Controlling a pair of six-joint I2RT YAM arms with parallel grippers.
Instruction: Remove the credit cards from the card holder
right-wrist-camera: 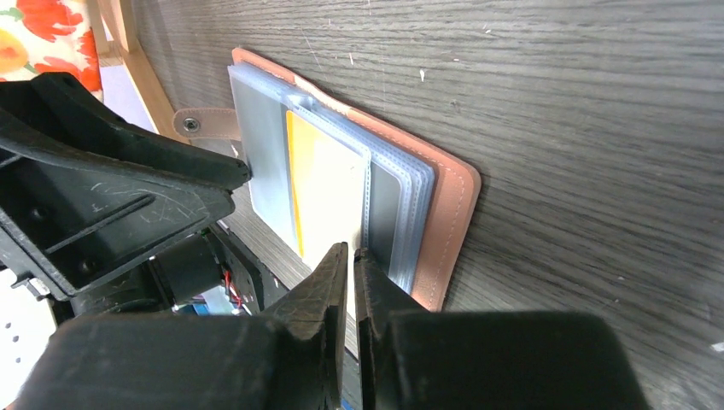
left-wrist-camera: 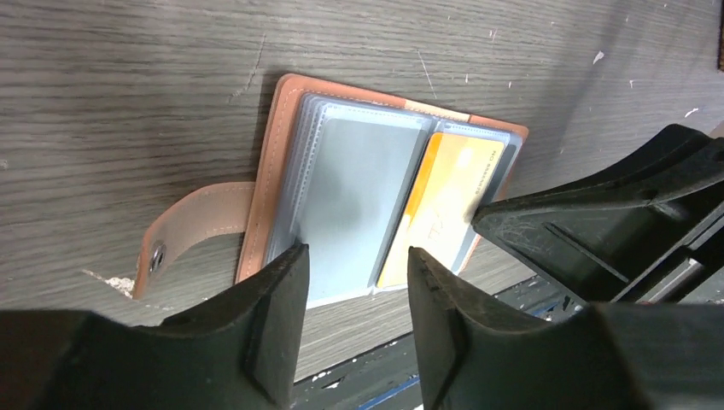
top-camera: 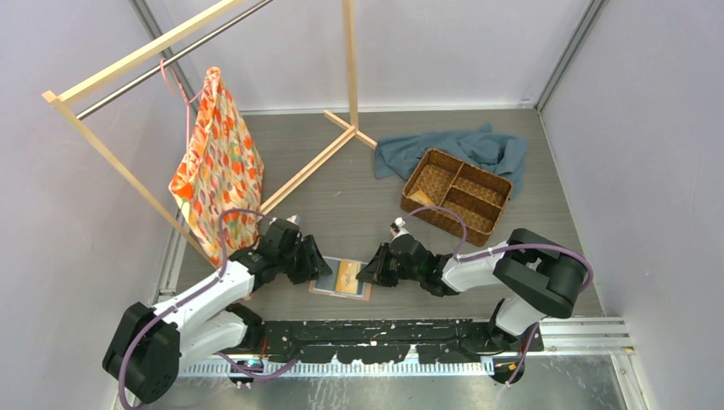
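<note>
The card holder (left-wrist-camera: 350,188) lies spread open on the floor, with tan cover and clear sleeves; an orange-yellow card (left-wrist-camera: 440,201) sits in one sleeve. In the left wrist view, my left gripper stands open at the holder's near-left part, nothing visible gripped. My right gripper is at the holder's card side in the right wrist view, its fingertips very close together over the card's sleeve; whether anything is between them is hard to tell. In the top view the grippers face each other across the holder.
A wicker basket (top-camera: 478,217) and blue cloth (top-camera: 401,154) are at the back right. A floral fabric bag (top-camera: 222,162) hangs from a wooden rack (top-camera: 307,171) on the left. Bare floor lies behind the holder.
</note>
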